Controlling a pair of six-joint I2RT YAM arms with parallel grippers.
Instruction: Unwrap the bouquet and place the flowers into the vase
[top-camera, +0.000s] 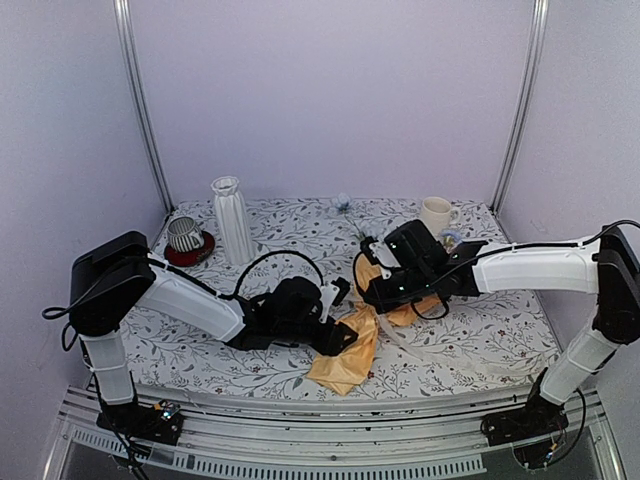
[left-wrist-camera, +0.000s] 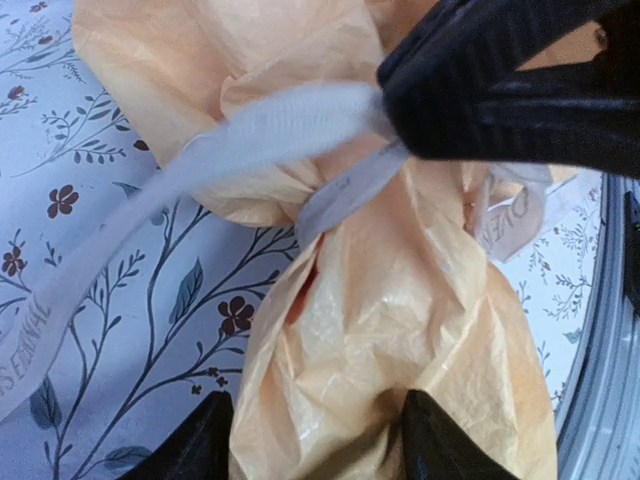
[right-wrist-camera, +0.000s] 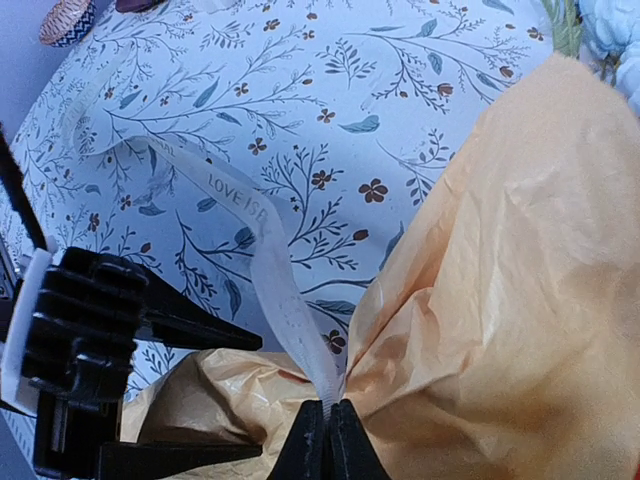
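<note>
Orange wrapping paper (top-camera: 345, 365) lies bunched in the middle, a white printed ribbon (right-wrist-camera: 240, 205) tied round it and trailing off. My right gripper is shut on the ribbon at the paper's gathered part. My left gripper is over the lower end of the bundle, partly open, its fingertips apart on the paper. Pale blue flowers (right-wrist-camera: 610, 40) show beyond the paper in the right wrist view; a white flower (top-camera: 343, 203) lies at the back. The tall white vase (top-camera: 232, 220) stands upright at the back left.
A striped cup (top-camera: 185, 235) on a red saucer (top-camera: 195, 255) stands left of the vase. A cream mug (top-camera: 437, 215) is at the back right, behind my right arm. The floral table surface is clear along the back middle except for the white flower.
</note>
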